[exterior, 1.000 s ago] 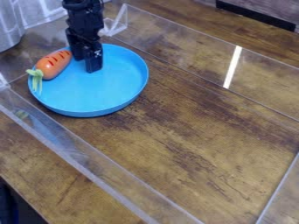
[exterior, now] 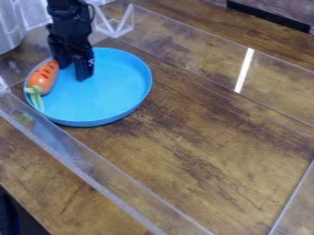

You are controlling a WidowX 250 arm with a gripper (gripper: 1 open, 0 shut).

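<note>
My black gripper point(exterior: 72, 57) reaches down from the top left over the rim of a round blue plate point(exterior: 105, 96). An orange toy carrot point(exterior: 43, 76) with pale green leaves lies at the plate's left side, just left of and below the gripper's fingers. The fingers are small and dark, and I cannot tell whether they are open or shut or touching the carrot.
Clear plastic walls point(exterior: 110, 188) border the wooden surface point(exterior: 208, 147) around the plate. The wood to the right of the plate is bare. A pale white object point(exterior: 13, 23) stands at the top left corner.
The gripper has moved down and a little left toward the carrot. The plate and carrot have shifted slightly left, and the carrot looks more upright in the view.
</note>
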